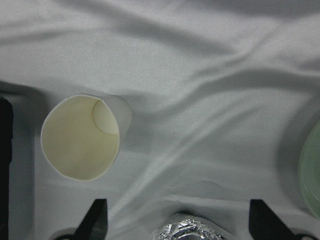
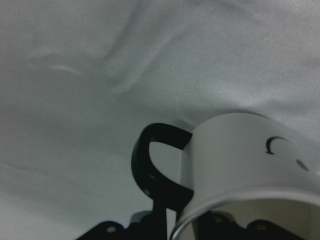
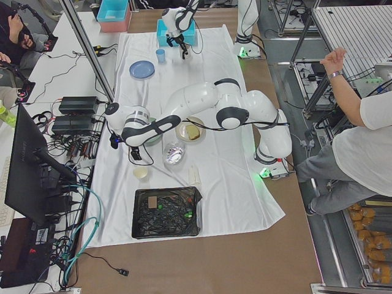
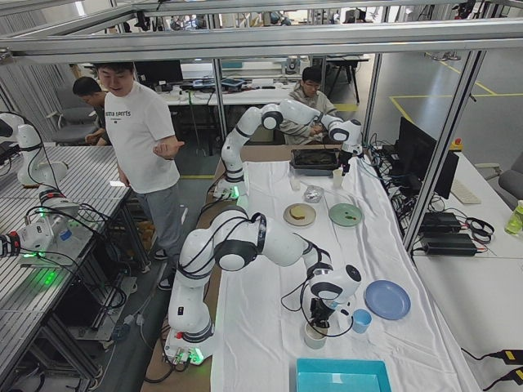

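Note:
In the right wrist view a white mug (image 2: 240,155) with a black handle (image 2: 145,165) and a drawn face sits close up, its rim between my right gripper's dark fingers (image 2: 240,232); whether they grip it, I cannot tell. The camera right view shows the mug (image 4: 315,335) under that gripper. My left gripper is open above the cloth, with a cream cup (image 1: 80,137) at its upper left, a foil dish (image 1: 190,230) below and a green plate (image 1: 310,170) at the right.
A black tray (image 3: 165,229) lies at one end, a teal bin (image 4: 341,365) at the other. A blue plate (image 4: 386,300), blue cup (image 4: 360,322) and beige plate (image 4: 299,215) share the cloth. A person (image 4: 139,131) stands beside the table.

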